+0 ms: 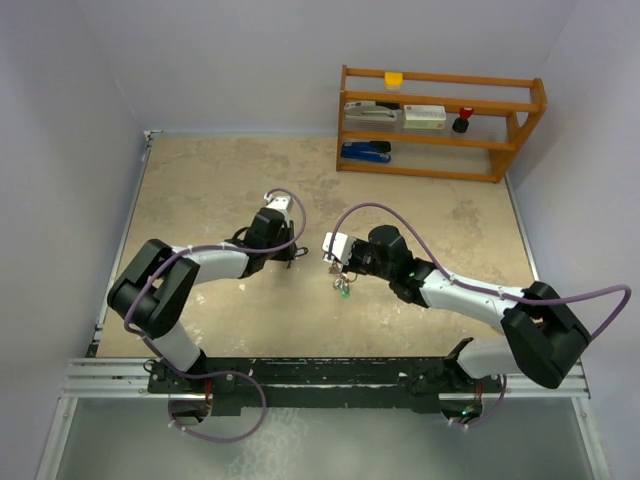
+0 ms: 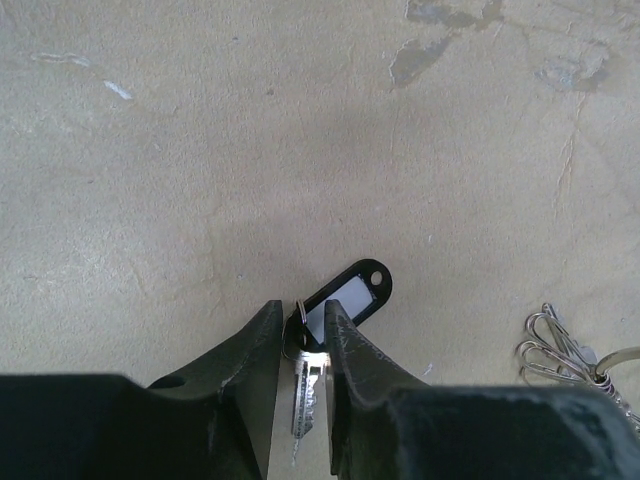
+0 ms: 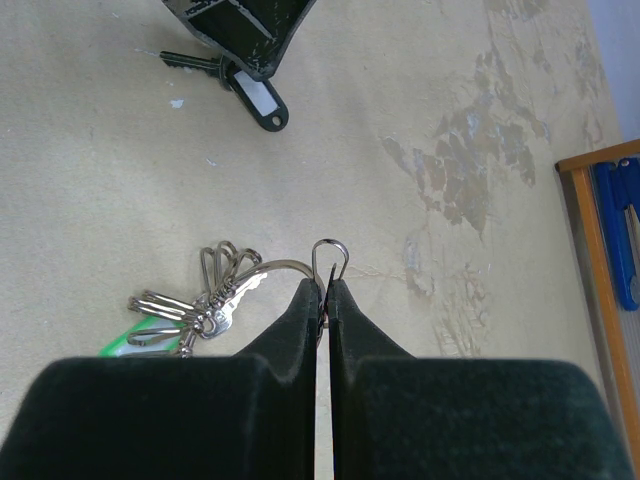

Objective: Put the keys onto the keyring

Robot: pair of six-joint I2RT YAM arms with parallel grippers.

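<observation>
A key with a black tag (image 2: 350,295) lies on the table, its silver blade (image 2: 304,400) pointing away from the tag. Low over it, my left gripper is part open, its fingertips on either side of the small ring that joins tag and key; I cannot tell whether they touch it. The metal keyring (image 3: 280,265) carries several keys (image 3: 217,318), and a green tag (image 3: 138,340) lies by them. My right gripper is shut on the thin wire of this keyring, with a wire loop (image 3: 333,244) sticking out past the fingertips.
A wooden shelf (image 1: 430,138) stands at the back right, with a blue stapler (image 1: 366,151), a white box (image 1: 424,117) and other items. Table (image 1: 210,170) around and behind the left arm is clear. Both grippers are close together near the table's middle.
</observation>
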